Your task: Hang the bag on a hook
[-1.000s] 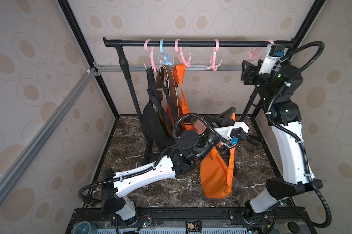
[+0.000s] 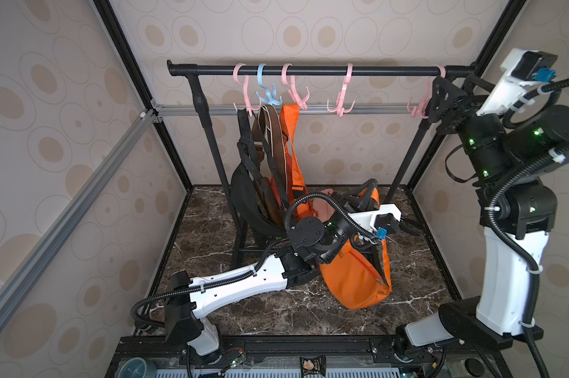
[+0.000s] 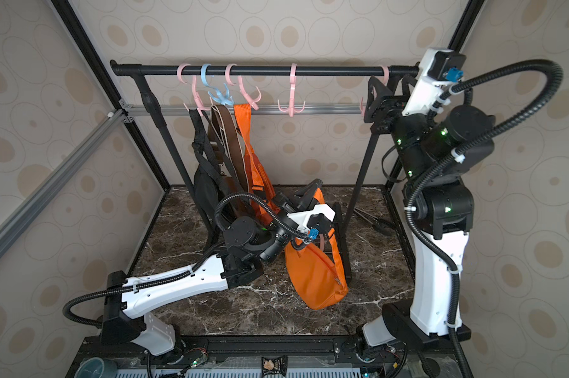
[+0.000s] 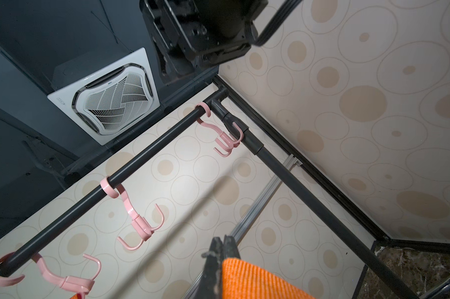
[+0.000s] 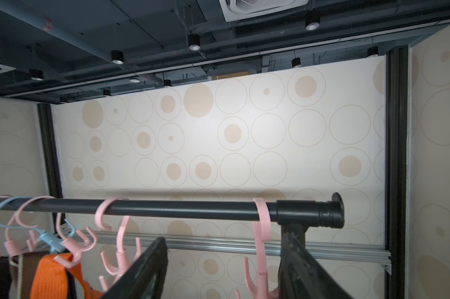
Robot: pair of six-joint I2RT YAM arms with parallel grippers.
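Observation:
The orange bag (image 2: 355,277) hangs in the air below my left gripper (image 2: 367,184), which is shut on its strap (image 4: 255,279). That gripper points upward, below and in front of the rail. My right gripper is open at the rail's right end, with nothing held. In the right wrist view, the rightmost pink hook (image 5: 261,249) appears between its fingers, nearer the right one; I cannot tell whether they touch. In the top left view the gripper covers part of this hook. Another pink hook (image 2: 341,94) hangs empty left of it.
The black rail (image 2: 391,71) spans the back. At its left, a black bag (image 2: 248,195), a brown bag (image 2: 273,135) and another orange strap (image 2: 290,132) hang close together near the pink and blue hooks. Rail space between the two rightmost hooks is free.
My right gripper has moved right. That hook has turned. The held bag has swung and twisted below the nearly still left arm.

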